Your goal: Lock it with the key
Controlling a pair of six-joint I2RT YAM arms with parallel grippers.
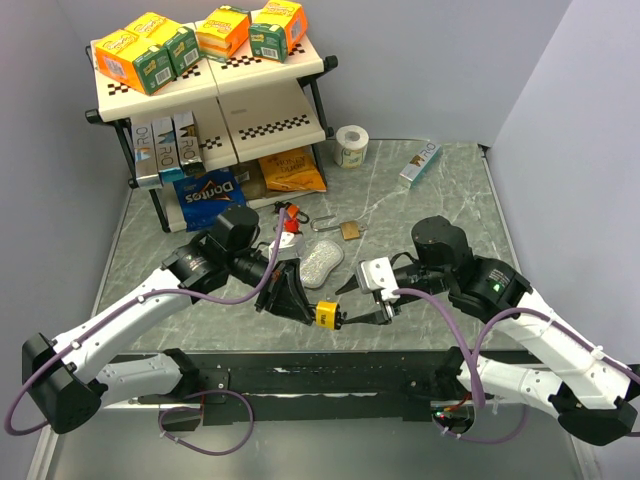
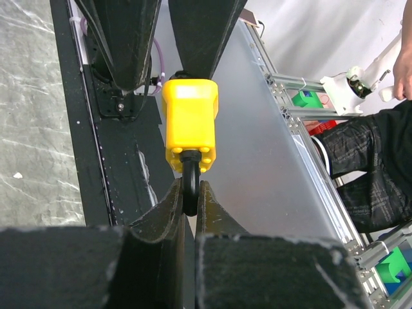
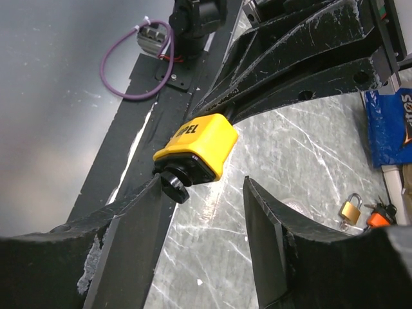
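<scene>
My left gripper is shut on the black shank of a yellow lock body, held level near the table's front edge. My right gripper stands open facing it from the right; its near finger is at the black end of the yellow lock, touching or very close. A brass padlock and an orange-and-black item lie on the table; whether either is or has a key is unclear.
A three-tier shelf with boxes and bags fills the back left. A paper roll, a narrow box and a pale oval item lie on the table. The right of the table is mostly clear.
</scene>
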